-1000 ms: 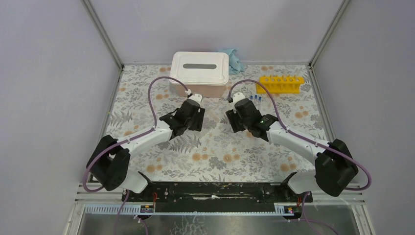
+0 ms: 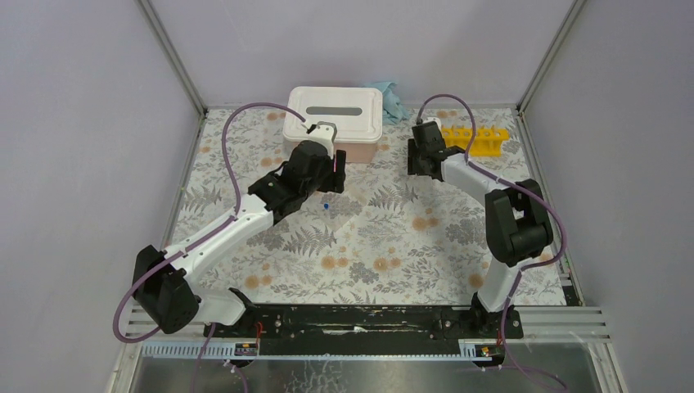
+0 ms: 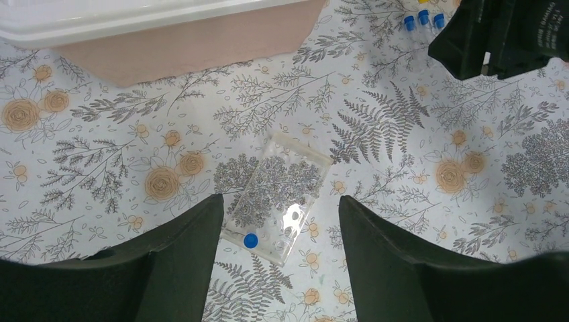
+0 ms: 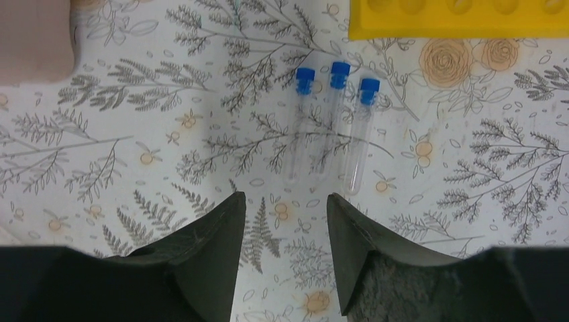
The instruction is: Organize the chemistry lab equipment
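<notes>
My left gripper [image 2: 330, 182] hangs open over a clear rectangular item [image 3: 282, 191] with a blue dot, lying flat beside the box; it shows between and beyond the fingertips in the left wrist view. My right gripper [image 2: 417, 166] is open above three clear tubes with blue caps [image 4: 364, 134], lying side by side; nothing is between its fingers. The yellow rack [image 2: 483, 147] stands at the back right, just beyond the tubes, its holes along the top edge of the right wrist view.
A pink box with a white lid [image 2: 332, 123] stands at the back centre, a blue cloth [image 2: 389, 102] behind its right side. The front and left of the patterned table are clear.
Both grippers have moved toward the back, the right one further, over the tubes near the rack. The left one has risen well above the clear rectangle.
</notes>
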